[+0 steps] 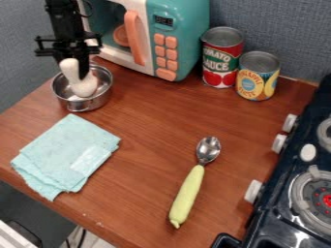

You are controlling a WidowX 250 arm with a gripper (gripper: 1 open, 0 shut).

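The black gripper [69, 50] is at the upper left, above a steel bowl [103, 98]. Directly below its fingers a white pestle-like object [77, 79] stands tilted in the bowl, its top reaching up into the gripper. Whether the fingers are closed on it is hard to tell at this size.
A teal toy microwave [181, 29] stands behind, with two cans [222, 60] to its right. A folded cloth [68, 155] and a spoon [208, 149] with a pale green handle [187, 196] lie on the table. A stove [291, 208] fills the right edge.
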